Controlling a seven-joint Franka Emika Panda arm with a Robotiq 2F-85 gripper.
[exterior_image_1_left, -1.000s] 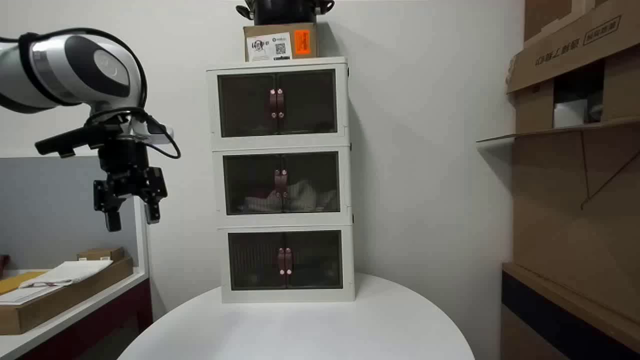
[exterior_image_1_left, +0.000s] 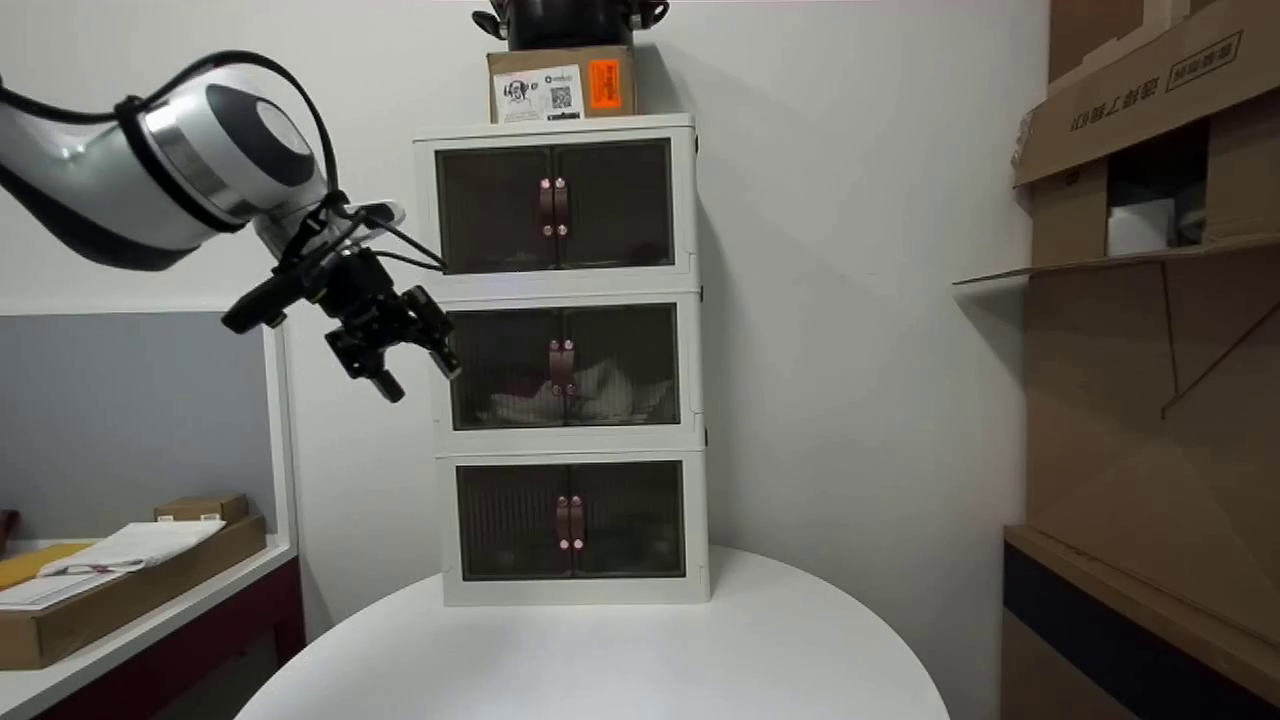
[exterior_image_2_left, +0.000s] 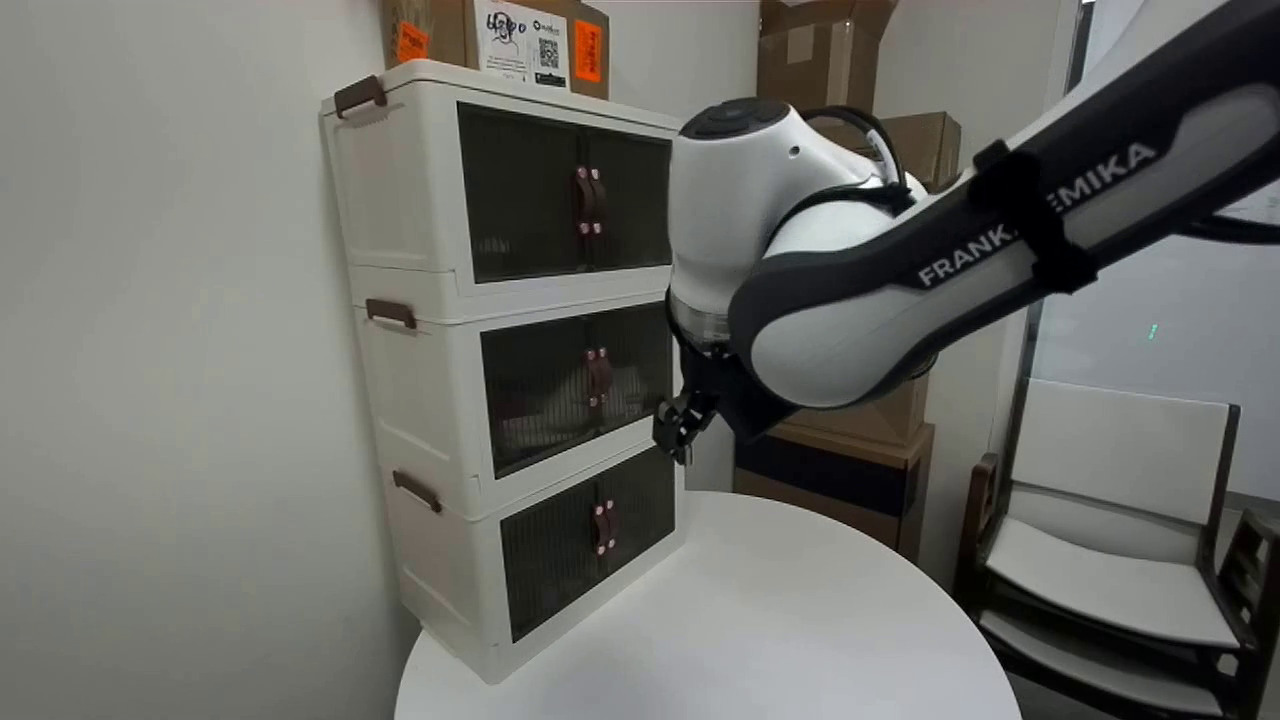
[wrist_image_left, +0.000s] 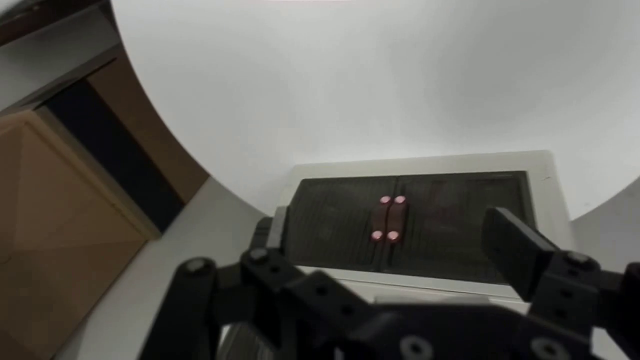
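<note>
My gripper (exterior_image_1_left: 420, 384) is open, its two black fingers wide apart and nothing between them. It hangs tilted in the air, left of the cabinet's middle section in exterior view 1. The white cabinet (exterior_image_1_left: 576, 444) has three stacked sections, each with a pair of dark see-through doors, all closed. Maroon handles sit at the middle of the upper doors (exterior_image_1_left: 494, 214), the middle doors (exterior_image_1_left: 624, 366) and the lower doors (exterior_image_1_left: 630, 522). Pale cloth-like contents show behind the middle doors. In the wrist view, the lower doors (wrist_image_left: 336, 222) and their handles (wrist_image_left: 390, 219) appear beyond my fingers (wrist_image_left: 519, 249).
The round white table (exterior_image_1_left: 576, 660) under the cabinet is bare. A cardboard box (exterior_image_1_left: 516, 62) with a black pot (exterior_image_1_left: 566, 24) on it tops the cabinet. Large cartons (exterior_image_1_left: 1140, 420) line the right side, and a side desk (exterior_image_1_left: 156, 612) stands left.
My arm has moved right toward the cabinet. The gripper, pointing straight down before, has risen slightly and tilted toward the right. The cabinet doors look unchanged.
</note>
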